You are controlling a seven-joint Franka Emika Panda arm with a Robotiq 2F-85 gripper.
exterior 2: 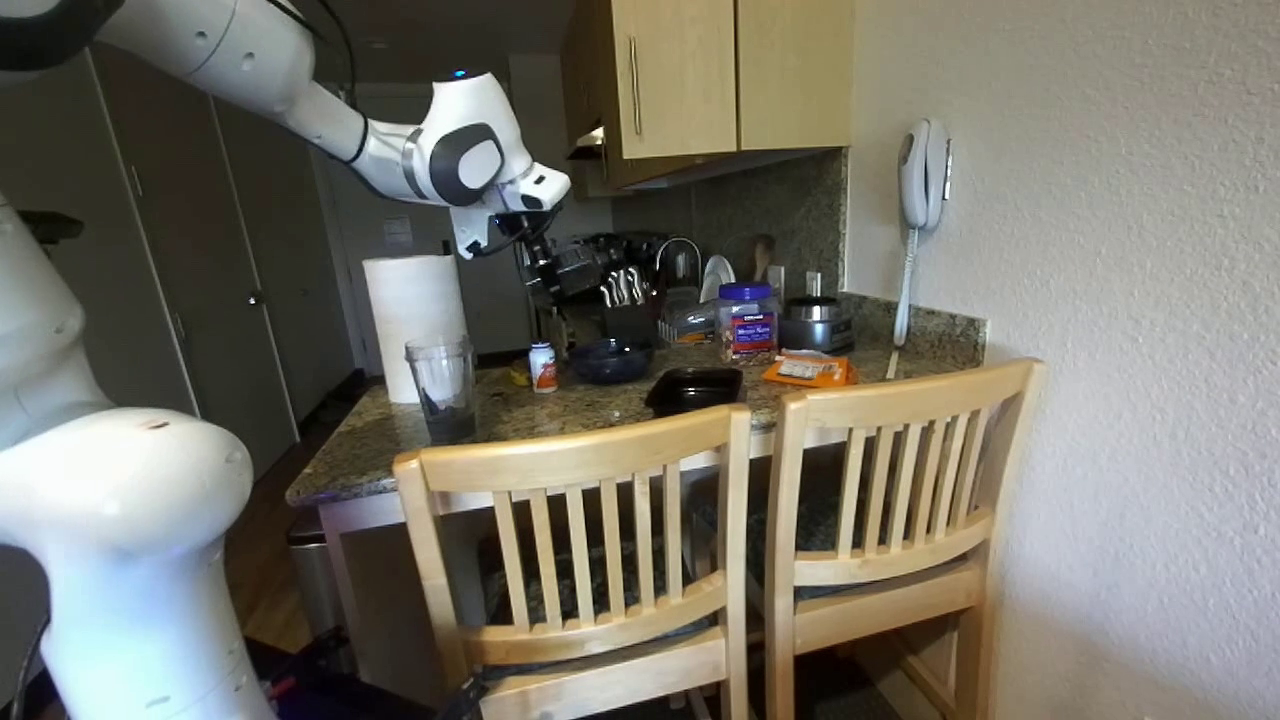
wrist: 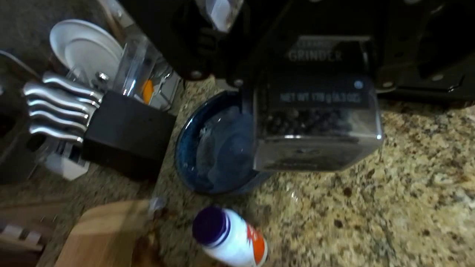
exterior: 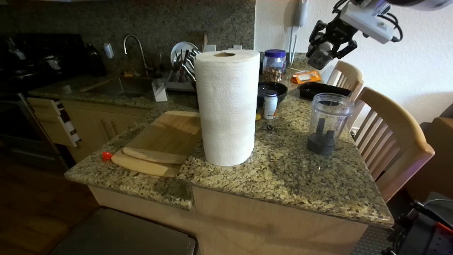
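Note:
A clear, square-sided grinder (wrist: 317, 129) with a black label and dark peppercorns fills the right middle of the wrist view. My gripper (exterior: 330, 47) is shut on it, high above the counter near the wall, with the grinder tilted in exterior view 1. In exterior view 2 the grinder (exterior 2: 579, 271) shows only small and dark, in front of the knife block. Partly behind it in the wrist view lies a dark blue bowl (wrist: 209, 153). The fingers' contact with the grinder is mostly lost in shadow.
On the counter stand a paper towel roll (exterior: 227, 110), a blender cup (exterior: 331, 123), a white bottle (exterior: 270, 106), a black tray (exterior 2: 696, 386), an orange packet (exterior 2: 811, 368) and a nut jar (exterior 2: 749, 324). Chairs (exterior 2: 576, 456) line the near side. Bare granite lies right of the roll.

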